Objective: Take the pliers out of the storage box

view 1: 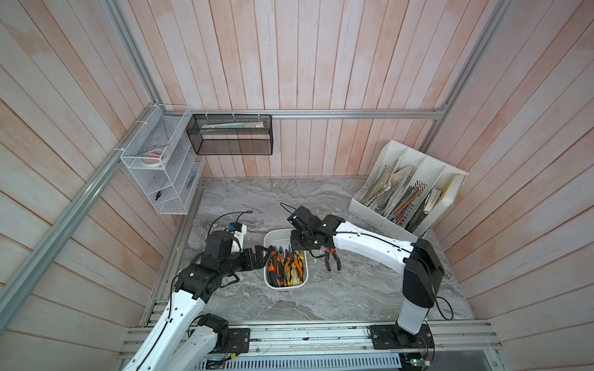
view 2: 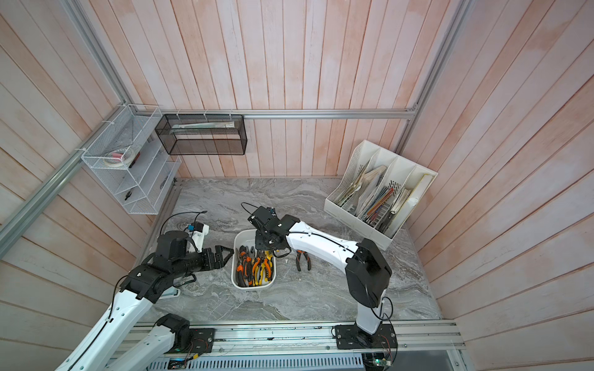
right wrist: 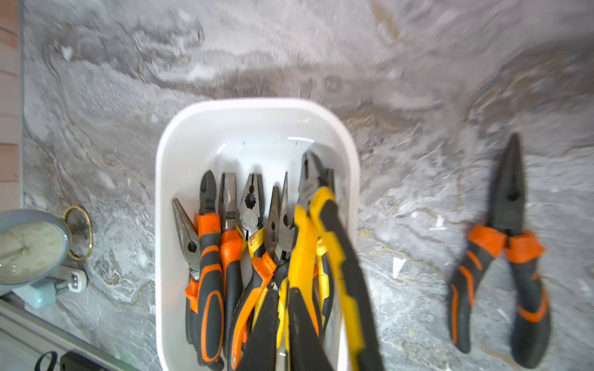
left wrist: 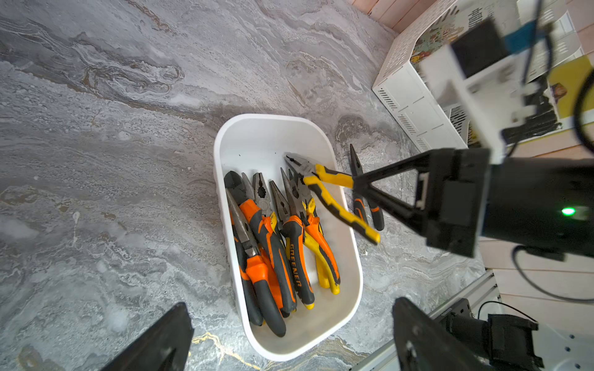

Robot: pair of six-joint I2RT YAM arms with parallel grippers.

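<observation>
The white storage box [left wrist: 225, 160] holds several pliers with orange-black [left wrist: 294, 262] and yellow handles. One yellow-black blunt-nosed pair of pliers [left wrist: 328, 198] is above the others, its lower handle crossing over the box's right rim in the left wrist view. My right gripper has closed on this pair's other handle. In the right wrist view, the pliers' nose [right wrist: 308, 167] points to the far side, still over the box interior. My left gripper [view 1: 264, 257] hangs open at the box's left side, its fingers [left wrist: 154, 340] wide apart and empty.
An orange-black pair of pliers [right wrist: 510, 247] lies on the table right of the box. A white file holder [view 1: 402, 194] stands back right, and a clock [right wrist: 31, 247] sits at the left. Bare marble table [view 1: 260, 198] lies behind the box.
</observation>
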